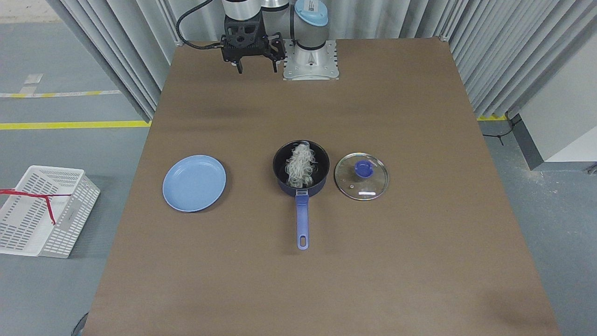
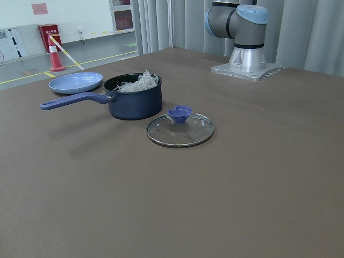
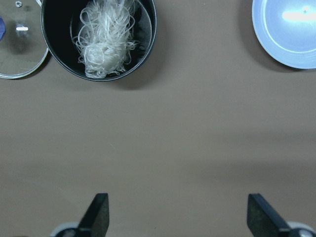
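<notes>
A dark saucepan (image 1: 282,168) with a blue handle (image 1: 302,224) stands mid-table, holding white translucent noodle-like strands (image 3: 103,39). Right of it in the front view lies a glass lid (image 2: 180,134) with a blue knob (image 1: 364,169). A blue plate (image 1: 194,183) lies on the other side of the pan, apart from it. My gripper (image 1: 257,68) is raised at the back of the table, behind the pan and plate; in the wrist view its fingers stand wide apart with nothing between them.
The brown table (image 1: 392,269) is otherwise clear. My arm's base (image 2: 247,67) sits at the back edge, before grey curtains. A white basket (image 1: 50,224) with red straps is on the floor beside the table, at the front view's left.
</notes>
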